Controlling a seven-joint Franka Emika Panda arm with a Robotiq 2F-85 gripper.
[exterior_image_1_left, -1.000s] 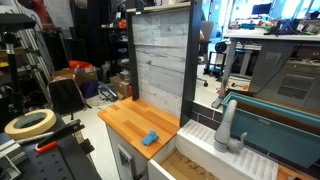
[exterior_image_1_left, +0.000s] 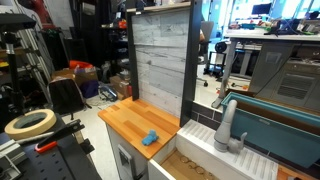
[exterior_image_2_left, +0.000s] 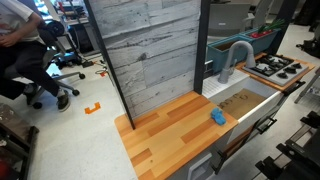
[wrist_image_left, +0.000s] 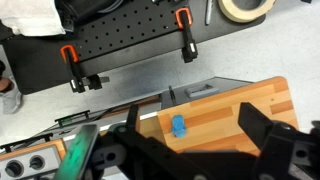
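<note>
A small blue object (exterior_image_1_left: 150, 138), perhaps a crumpled cloth, lies on the wooden countertop (exterior_image_1_left: 128, 117) near its front edge. It also shows on the counter in the second exterior view, as a blue lump (exterior_image_2_left: 218, 117). In the wrist view my gripper stands open, its dark fingers spread wide at the bottom of the picture. The blue object (wrist_image_left: 178, 125) appears between them there, but well below, untouched on the counter. I cannot make out the gripper clearly in either exterior view.
Beside the counter is a white-walled recess with a wood-coloured floor (exterior_image_2_left: 240, 104), a grey faucet (exterior_image_2_left: 238, 56) behind it. A stovetop (exterior_image_2_left: 276, 68) lies farther right. A tall whitewashed panel (exterior_image_1_left: 160, 65) backs the counter. A tape roll (wrist_image_left: 245, 8) rests on the black perforated table (wrist_image_left: 130, 35).
</note>
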